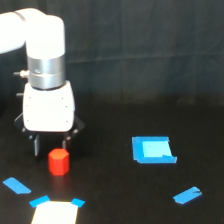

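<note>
A red hexagonal block (59, 162) stands on the dark table at the lower left. The white arm's gripper (50, 144) is down just above and around it, its dark fingers hard to make out against the background, so I cannot tell whether they touch the block or how far apart they stand.
A pale square framed in blue tape (154, 149) lies at the right. Blue tape strips (186, 195) lie near the right and left edges, and a pale yellow square (54, 213) is at the front. The middle of the table is clear.
</note>
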